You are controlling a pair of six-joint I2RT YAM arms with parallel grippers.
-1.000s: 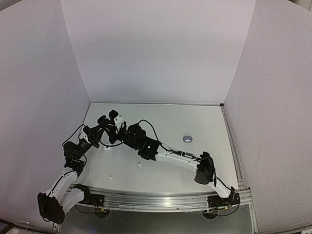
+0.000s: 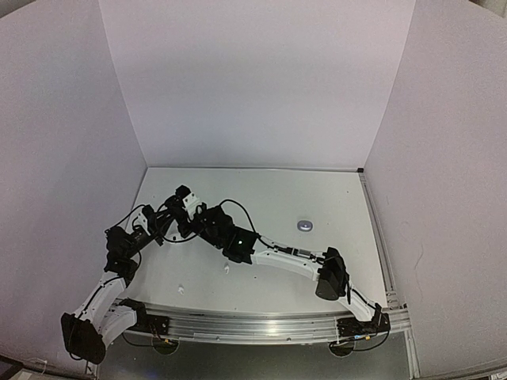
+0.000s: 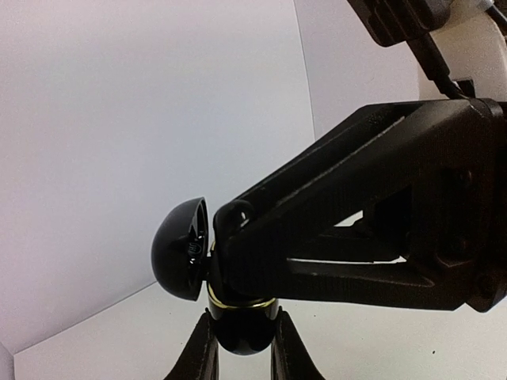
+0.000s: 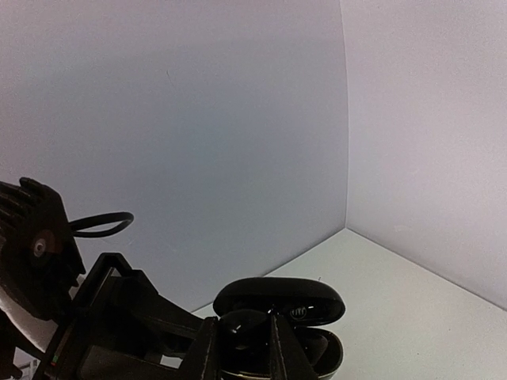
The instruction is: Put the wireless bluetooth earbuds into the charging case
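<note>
The black charging case has its lid (image 3: pixel 179 249) standing open in the left wrist view. Its rounded base (image 3: pixel 244 339) with a thin gold rim is between the fingers of my left gripper, which is shut on it. From the right, the black right gripper reaches over the base and hides much of its inside. In the right wrist view, a dark rounded piece, seemingly an earbud (image 4: pixel 244 331), sits between the fingertips of my right gripper, right against the open case (image 4: pixel 325 348). Whether it is seated in a slot is hidden.
Both arms meet above the left part of the white table (image 2: pixel 269 293). A grey-purple round disc (image 2: pixel 305 226) lies to the right. Several small whitish spots dot the table near the arms. Pale walls enclose the back and sides.
The left arm has shifted slightly to the right, and the dark oval of the case near the gripper tips is less distinct from above. The right arm has barely moved.
</note>
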